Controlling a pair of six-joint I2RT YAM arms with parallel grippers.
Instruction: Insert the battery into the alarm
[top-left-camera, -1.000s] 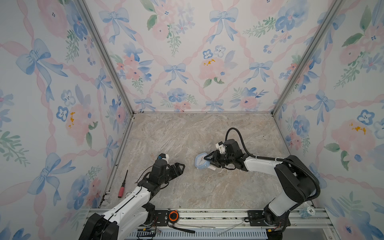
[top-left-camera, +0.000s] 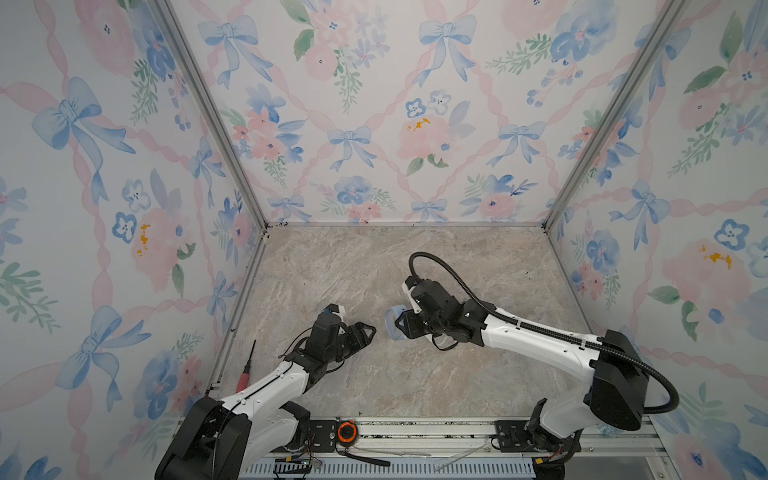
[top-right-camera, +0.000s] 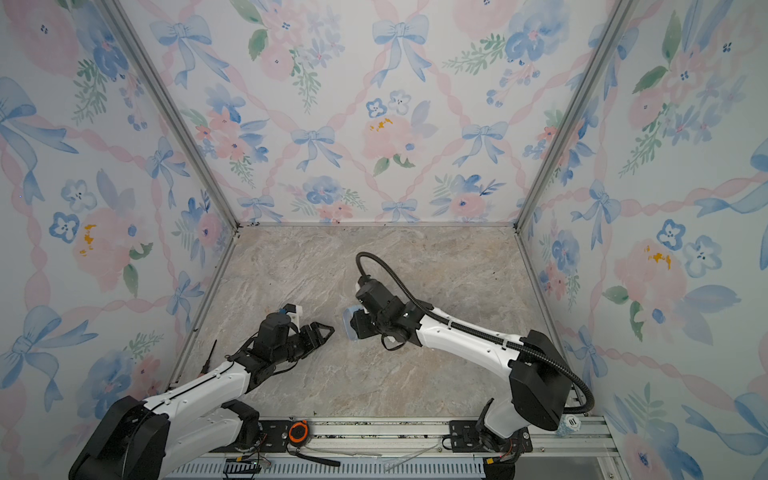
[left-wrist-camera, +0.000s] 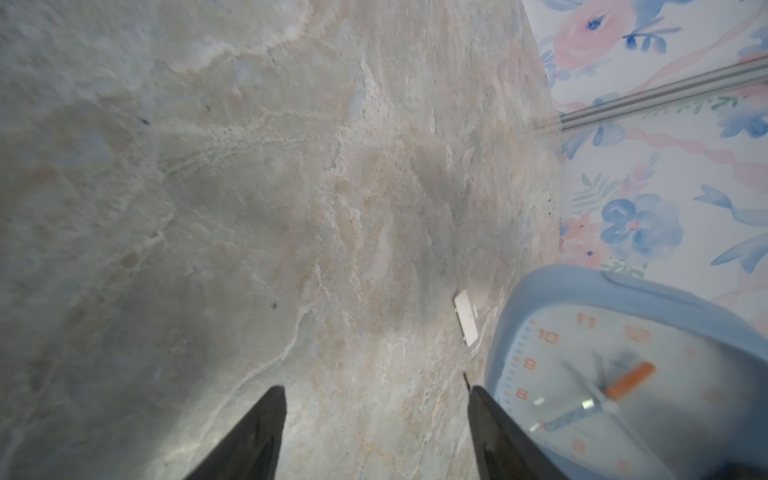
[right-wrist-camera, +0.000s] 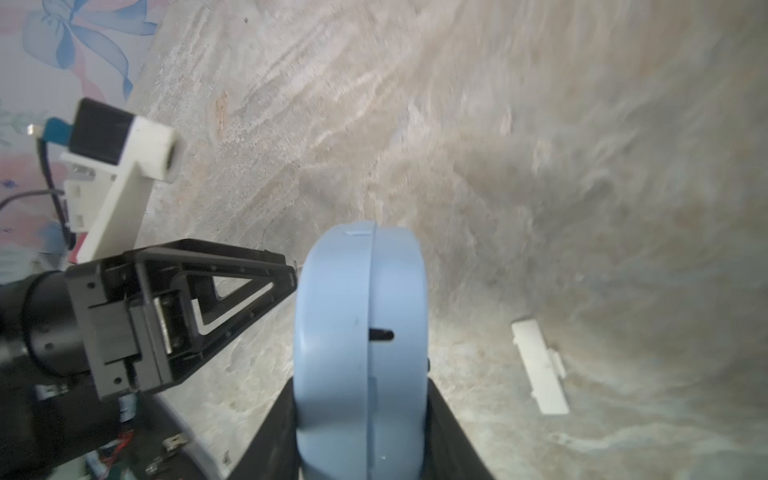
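The light blue alarm clock is clamped in my right gripper, which is shut on its sides and holds it above the table. In the left wrist view the clock's face shows at the lower right, with its numbers and hands. My left gripper is open and empty, to the left of the clock. In the right wrist view its fingers reach toward the clock's edge. A small white piece, perhaps the battery cover, lies on the table below. I cannot make out a battery.
A red-handled screwdriver lies by the left wall. An orange tape measure sits on the front rail. The back of the stone-patterned table is clear.
My right arm has swung left and turned the clock, which was lower with its face upward and is now edge-on. The left gripper has shifted slightly right.
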